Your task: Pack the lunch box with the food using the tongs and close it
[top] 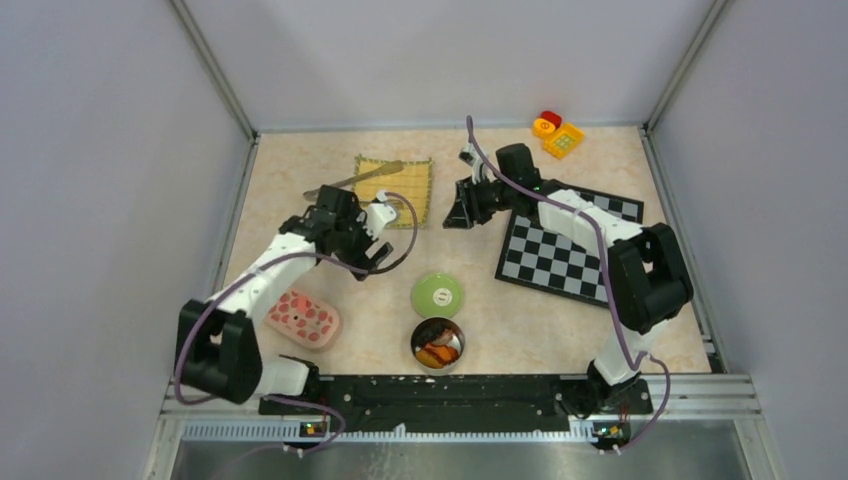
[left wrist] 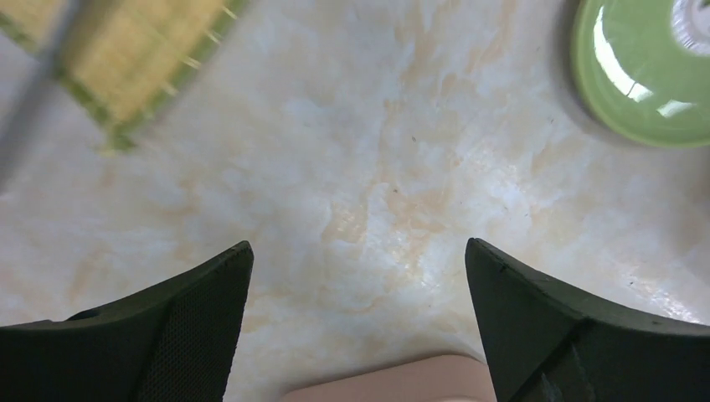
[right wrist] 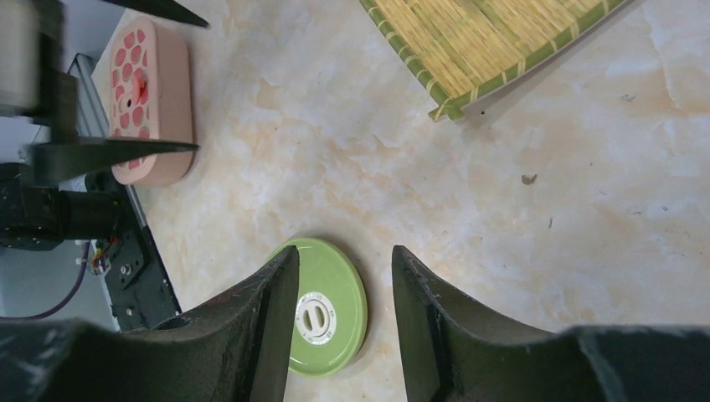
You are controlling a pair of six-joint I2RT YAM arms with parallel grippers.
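Note:
A round steel bowl (top: 438,363) with food in it stands at the front middle of the table. Just behind it lies a green round lid-like disc (top: 437,295) with a pale slotted centre (right wrist: 316,318). At the front left sits a pink box (top: 304,319) with a pattern of red spots. My left gripper (top: 373,262) is open above bare table, between the box and the straw mat, and only the box's edge (left wrist: 410,381) shows in its wrist view. Open and empty too, my right gripper (top: 460,216) hangs behind the disc, clear of everything.
A yellow straw mat (top: 405,212) lies at the back left with a long spatula (top: 372,173) across it. The checkered board (top: 551,260) is under my right arm. Several red and yellow items (top: 564,141) lie at the back right. Front-right table is clear.

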